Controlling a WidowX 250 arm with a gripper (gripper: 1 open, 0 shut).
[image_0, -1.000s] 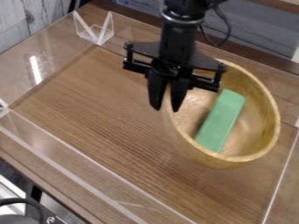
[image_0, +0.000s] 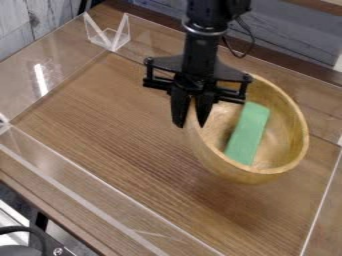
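Observation:
A black gripper (image_0: 194, 105) hangs from the arm at top centre, its fingers over the left rim of a tan bowl (image_0: 283, 150). Whether the fingertips grip the rim cannot be seen clearly. A green block (image_0: 247, 133) lies inside the bowl on its right side.
The wooden table (image_0: 107, 140) is clear to the left and at the front. A small clear wire-like holder (image_0: 107, 30) stands at the back left, and a wall runs along the back.
The gripper has moved slightly down and back, away from the camera. The bowl appears shifted slightly the same way.

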